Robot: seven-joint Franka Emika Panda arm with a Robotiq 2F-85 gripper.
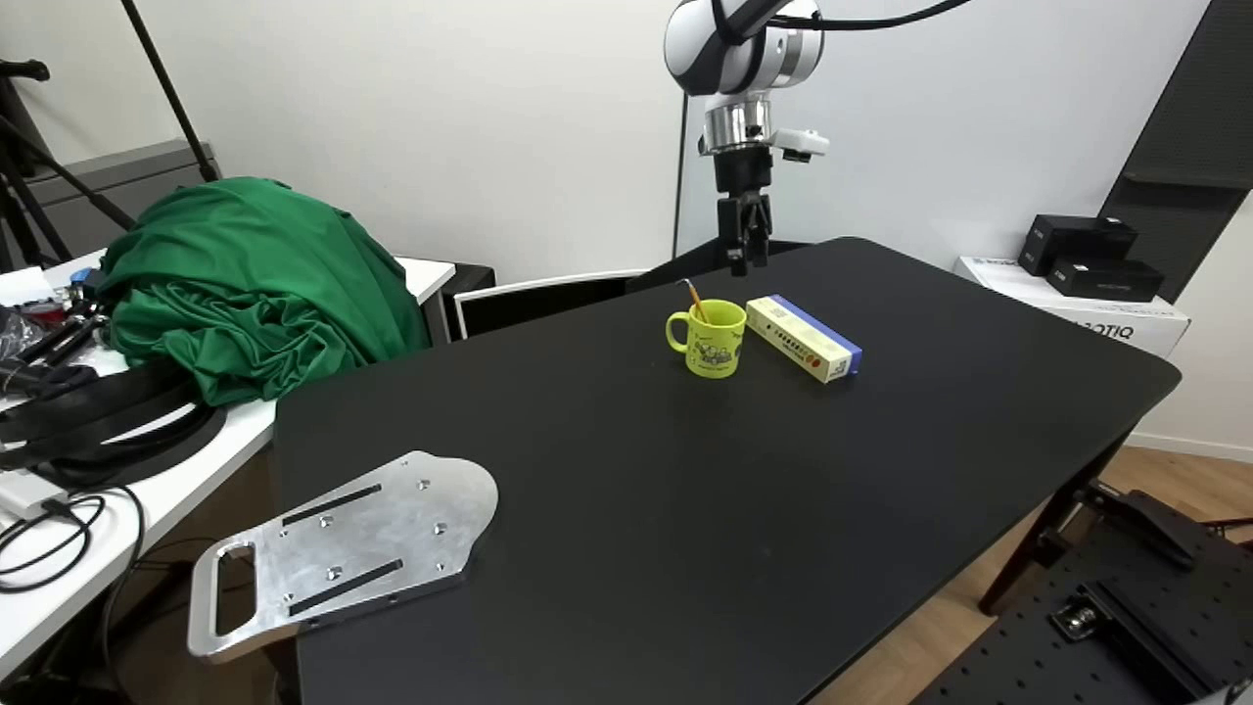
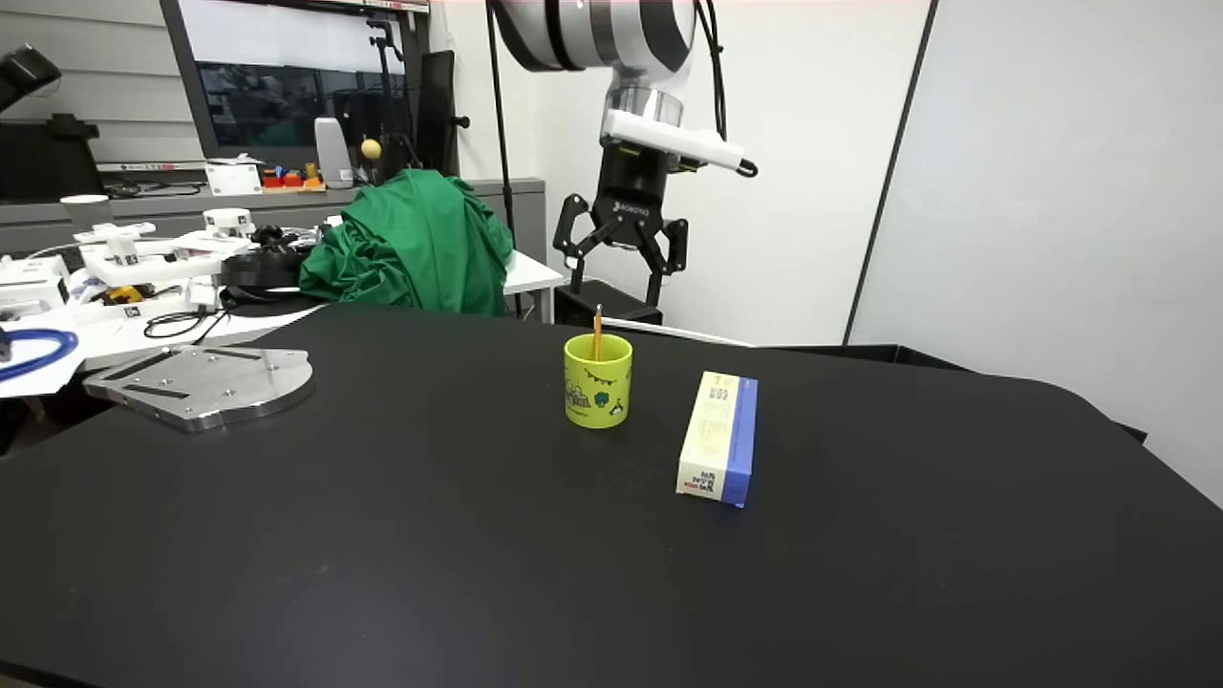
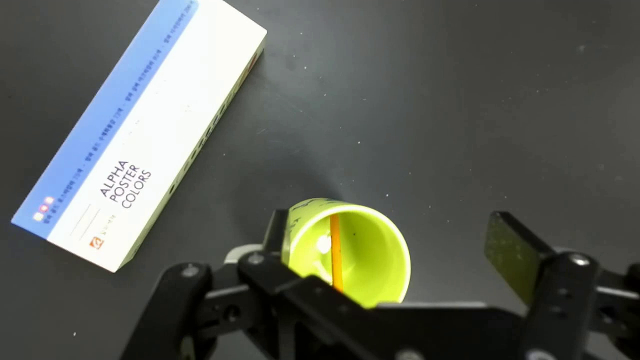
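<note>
A lime-green mug [image 1: 714,342] stands upright on the black table, with an orange stick [image 3: 336,252] leaning inside it. Beside it lies a long cream and blue box [image 2: 717,441], printed "Alpha Poster Colors" in the wrist view. My gripper [image 2: 615,285] is open and empty, hanging above table height behind the mug in both exterior views. From the wrist, its fingers [image 3: 517,255] are spread wide; the mug appears below and partly between them, its lower part hidden by the gripper linkage. The mug's handle shows in exterior view 1, pointing left.
A silver metal plate [image 1: 364,540] lies at the table's near left corner in exterior view 1. Past the left edge, a green cloth heap [image 1: 253,288] sits on a white side table. The table's middle and right side are bare.
</note>
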